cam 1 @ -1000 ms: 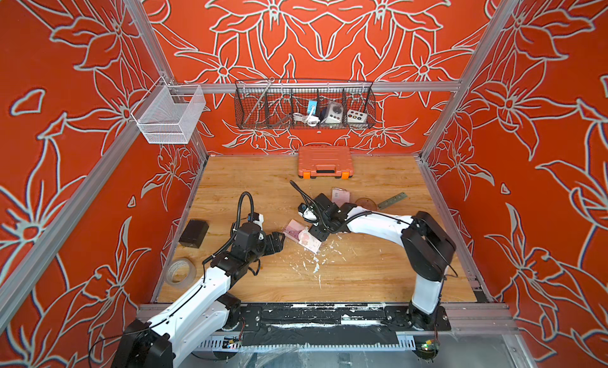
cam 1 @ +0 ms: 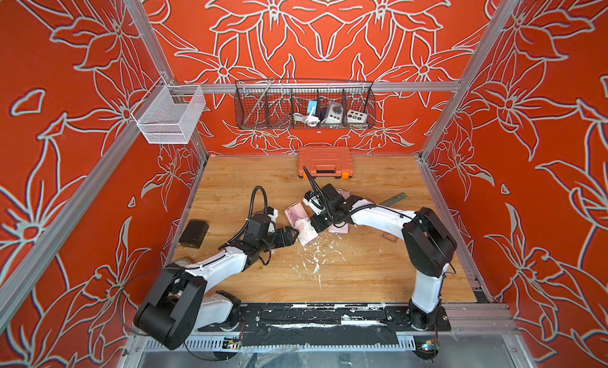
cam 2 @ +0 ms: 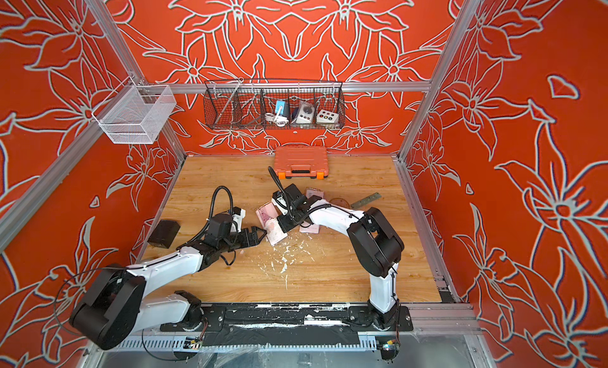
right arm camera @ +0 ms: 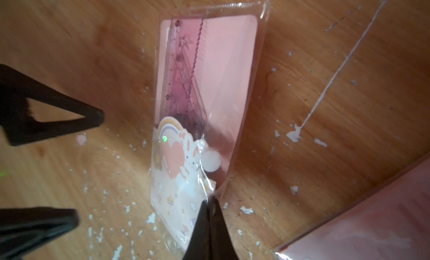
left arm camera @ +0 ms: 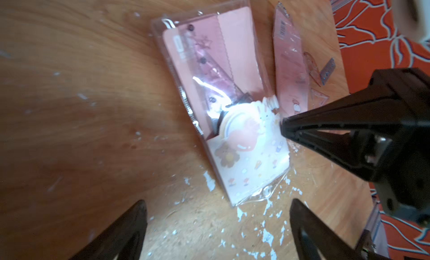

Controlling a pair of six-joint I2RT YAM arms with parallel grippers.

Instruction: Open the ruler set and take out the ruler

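Observation:
The ruler set [right arm camera: 215, 72] is a clear pouch holding a pink card and translucent pink rulers [left arm camera: 219, 81]. Its lower part carries a white flap [right arm camera: 172, 170] with a rainbow and a heart. My right gripper is shut at the pouch's side edge, where the clear film gathers up to its fingertips. In the left wrist view, that same side edge meets the tip of the right gripper. My left gripper stands open just off the flap end, its fingers apart and nothing between them.
Another pink pack [left arm camera: 289, 58] lies on the table beyond the right gripper. A metal ruler [cam 2: 366, 200] is farther right. The orange case [cam 1: 325, 161] stands at the back and a black block [cam 1: 193, 233] at the left. White flakes litter the table front.
My left gripper has moved right, close to the pouch. The right gripper has shifted about over the pouch, which now lies turned more upright in the top left view.

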